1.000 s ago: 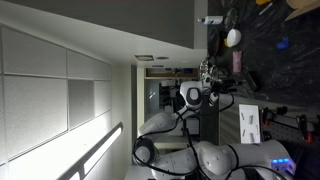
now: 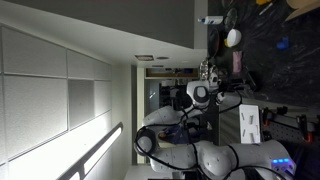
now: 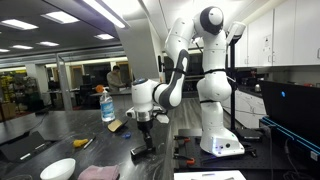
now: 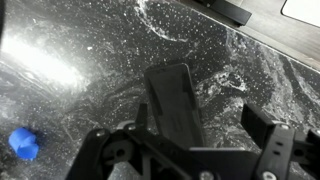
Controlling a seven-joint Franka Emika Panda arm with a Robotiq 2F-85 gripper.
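Lying on the dark marbled counter (image 4: 80, 100) is a black, flat, rectangular object (image 4: 172, 90), seen in the wrist view. My gripper stands open, with one finger on each side of this object's lower part. Whether the fingers touch it cannot be made out. In exterior view 2 the gripper (image 3: 148, 142) points down close over the counter, near a dark object (image 3: 140, 155). The gripper is small and dark in exterior view 1, so its fingers are hard to tell there.
A small blue object (image 4: 23, 143) lies to the left in the wrist view. Exterior view 2 also shows a white bowl (image 3: 58, 167), a pink cloth (image 3: 98, 172) and a large water bottle (image 3: 107, 103). The counter edge runs across the wrist view's upper right.
In exterior view 1 the arm's joint near the counter has shifted slightly to the right. The objects on the counter look unmoved.
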